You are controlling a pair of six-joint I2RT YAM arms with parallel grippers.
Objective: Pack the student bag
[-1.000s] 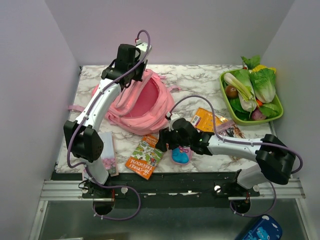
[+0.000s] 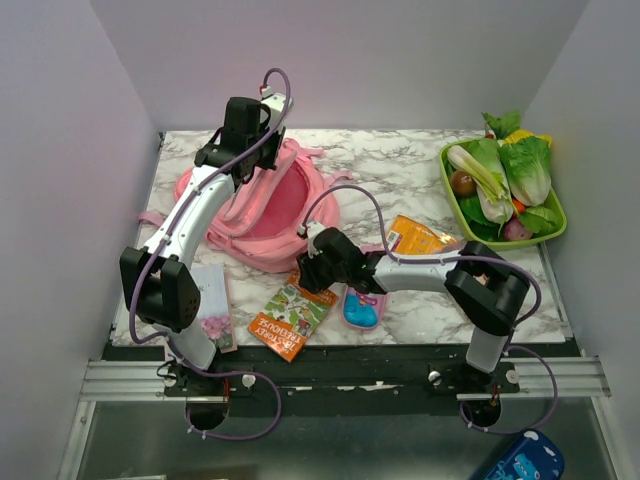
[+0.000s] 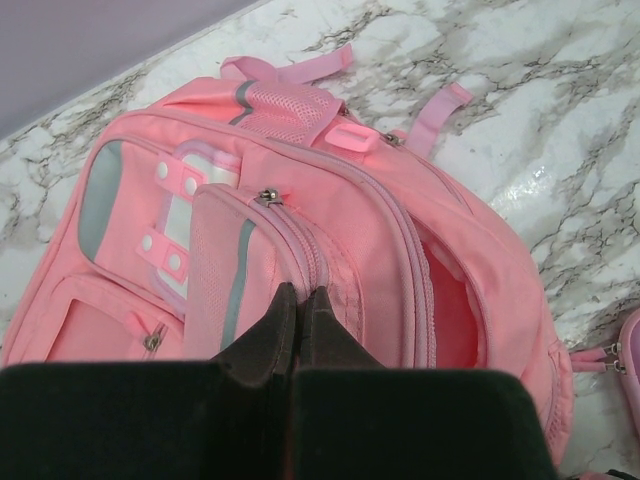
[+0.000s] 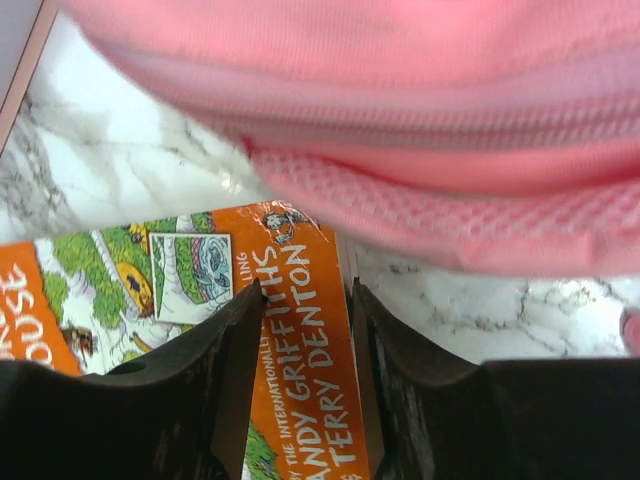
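The pink backpack (image 2: pixel 283 250) lies at the upper left of the table with its main compartment gaping. At its front pocket (image 3: pixel 215 260), my left gripper is shut, its tips pinching the zippered edge. An orange-and-green book (image 2: pixel 290 318) lies in front of the bag. Over the book's end near the bag, my right gripper is part open; one finger (image 4: pixel 240 330) reaches over the cover and the other is beyond the edge. The book's edge runs between them, but firm contact is not clear.
A pink-and-blue case (image 2: pixel 362 310) lies just right of the book. Behind the right arm is a yellow-orange book (image 2: pixel 415 236). A pale flowered notebook (image 2: pixel 213 302) rests at left. The green vegetable basket (image 2: pixel 560 215) fills the right back; the table's back middle is clear.
My right gripper has come left from beside the case to the book's upper end, and the book has shifted slightly. The left gripper has moved slightly left, the bag's edge with it.
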